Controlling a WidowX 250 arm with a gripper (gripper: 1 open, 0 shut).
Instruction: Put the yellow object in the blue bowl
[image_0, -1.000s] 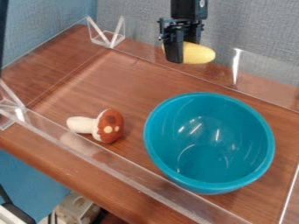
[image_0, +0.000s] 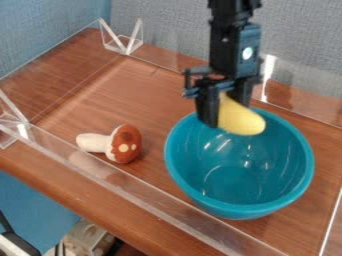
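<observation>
The yellow object (image_0: 242, 118), smooth and elongated, is held in my gripper (image_0: 222, 97), which is shut on its upper end. It hangs over the back part of the blue bowl (image_0: 201, 185), its lower end tilted toward the camera. The bowl stands on the right of the wooden table and looks empty inside. My dark arm comes down from the top of the view and hides part of the bowl's far rim.
A toy mushroom (image_0: 124, 145) with a brown spotted cap and pale stem lies left of the bowl. Low clear walls (image_0: 147, 195) edge the table. The table's back left is bare.
My gripper has come down and toward the camera with the yellow object, from beyond the bowl to above its back part. The bowl and mushroom have stayed put.
</observation>
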